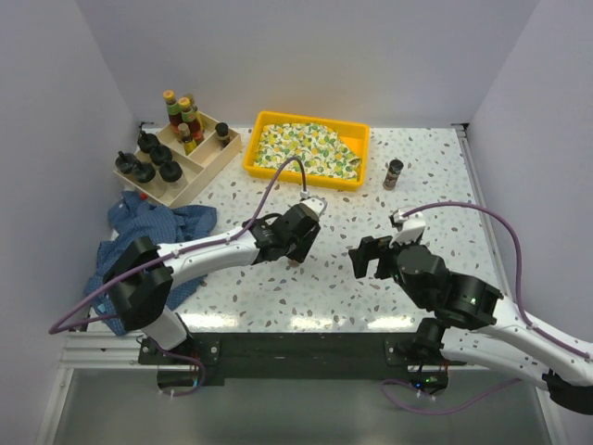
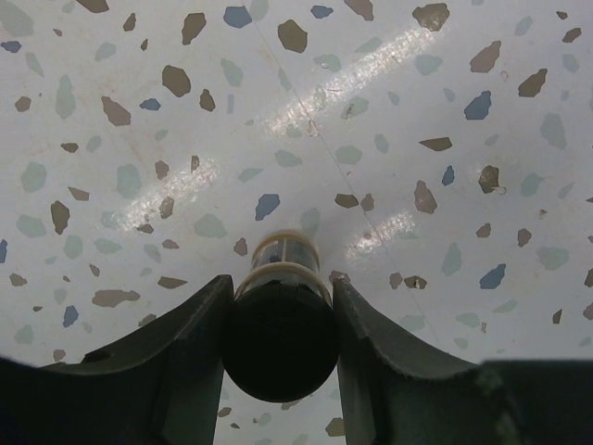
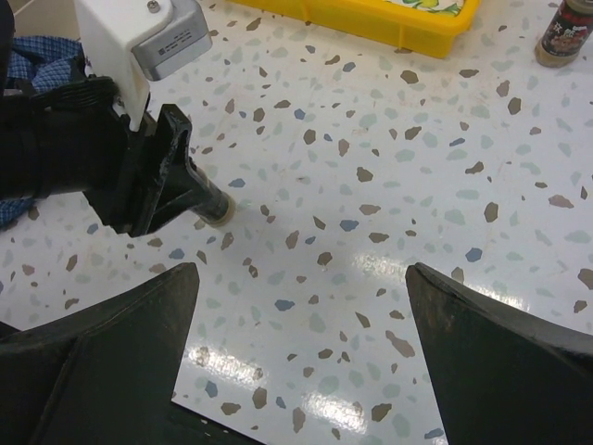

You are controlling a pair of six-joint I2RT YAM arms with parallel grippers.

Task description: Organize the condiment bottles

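Observation:
A small black-capped bottle stands between the fingertips of my left gripper, which is shut on it near the cap. Its clear lower part and base show beyond the cap. From the right wrist view, the bottle's lower end is at the tabletop, with the left fingers hiding its top. My right gripper is open over bare table, nothing between its fingers. Another dark-capped bottle stands by itself at the back right. Several bottles occupy the wooden divided box at the back left, including black-topped ones and red ones with yellow caps.
A yellow tray lined with patterned cloth sits at the back middle. The crumpled blue cloth lies at the left, in front of the box. Speckled table is clear in the middle and at the right.

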